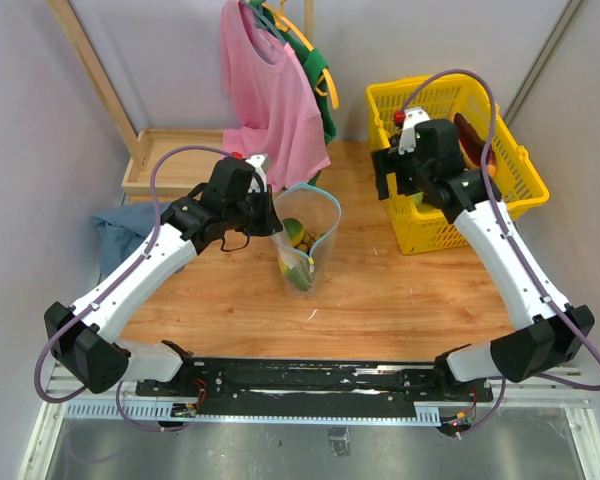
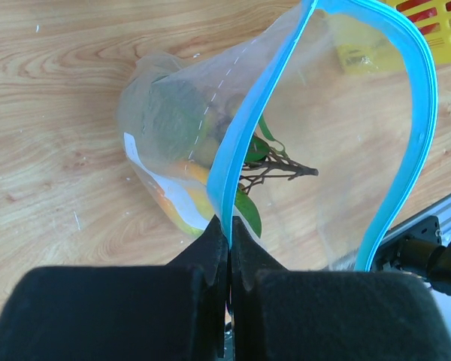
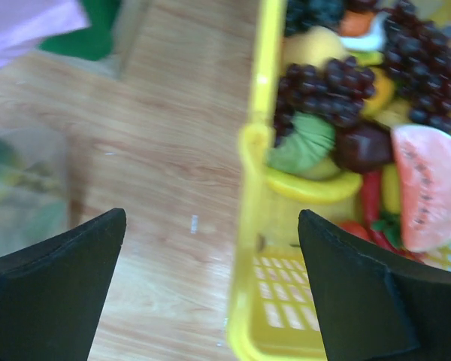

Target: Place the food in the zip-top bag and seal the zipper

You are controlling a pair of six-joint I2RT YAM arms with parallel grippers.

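A clear zip top bag (image 1: 325,255) with a blue rim stands gaping on the wooden table, food inside it. Through its wall I make out a green, mango-like fruit (image 1: 294,232) and, in the left wrist view, a leafy brown stem (image 2: 274,164). My left gripper is shut on the bag's rim (image 2: 227,169), the thin film pinched between its fingertips. At the basket's left side, my right gripper (image 1: 392,178) hangs open; the right wrist view shows its fingers (image 3: 361,282) wide apart with nothing between them.
The yellow basket (image 1: 415,235) holds grapes (image 3: 334,90), a watermelon slice (image 3: 428,184), a banana (image 3: 316,186) and other food. A pink shirt (image 1: 275,110) hangs behind the bag. Bare table (image 1: 380,310) lies in front of the basket.
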